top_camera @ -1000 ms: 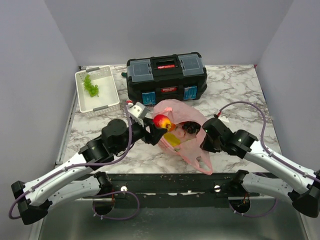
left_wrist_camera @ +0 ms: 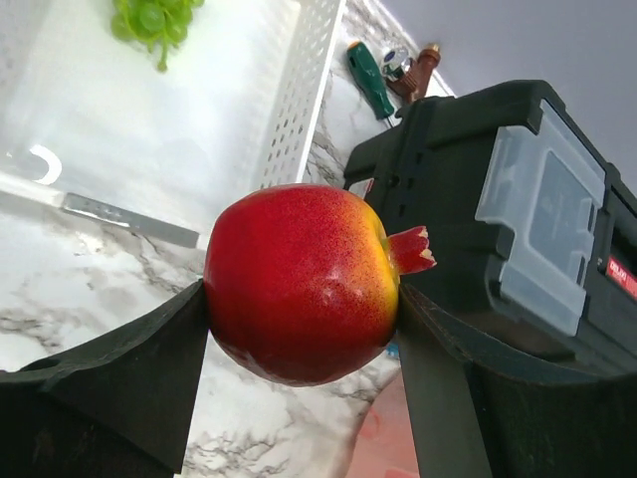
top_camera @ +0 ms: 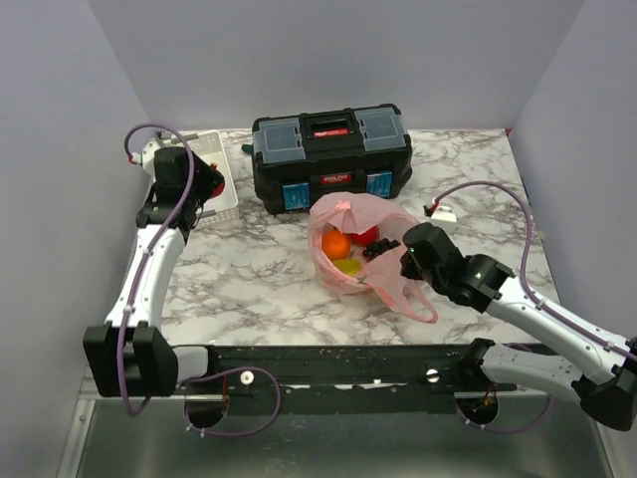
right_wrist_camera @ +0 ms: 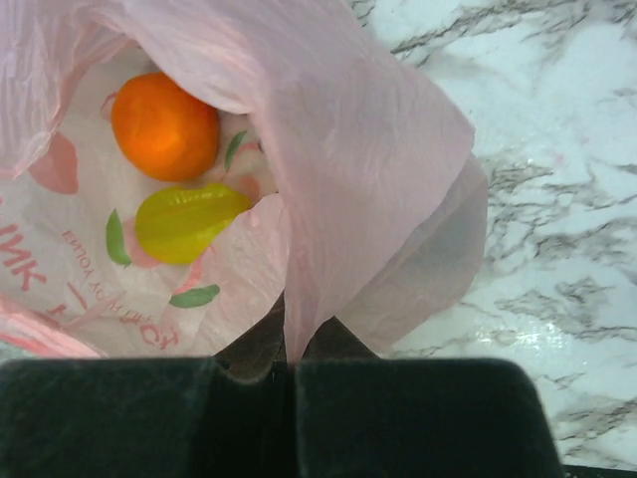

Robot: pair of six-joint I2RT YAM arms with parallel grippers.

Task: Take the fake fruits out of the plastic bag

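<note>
A red and yellow pomegranate [left_wrist_camera: 299, 284] is gripped in my left gripper, whose fingers press on its two sides. In the top view that gripper [top_camera: 212, 179] is over the white basket [top_camera: 225, 211]. My right gripper is shut on the edge of the pink plastic bag [right_wrist_camera: 368, 189] and holds its mouth apart. Inside the bag lie an orange [right_wrist_camera: 164, 126] and a yellow fruit [right_wrist_camera: 189, 221]. The top view also shows a red fruit [top_camera: 365, 237] and dark grapes [top_camera: 380, 248] in there.
Green grapes [left_wrist_camera: 154, 20] lie in the basket. A black toolbox [top_camera: 331, 159] stands behind the bag. Beside the basket are a green-handled screwdriver [left_wrist_camera: 369, 80] and a brown-handled tool. Marble table between basket and bag is clear.
The left gripper has carried the pomegranate from above the bag leftward to the basket. The right gripper keeps the bag's edge and has shifted slightly; the bag's opening now shows more fruit.
</note>
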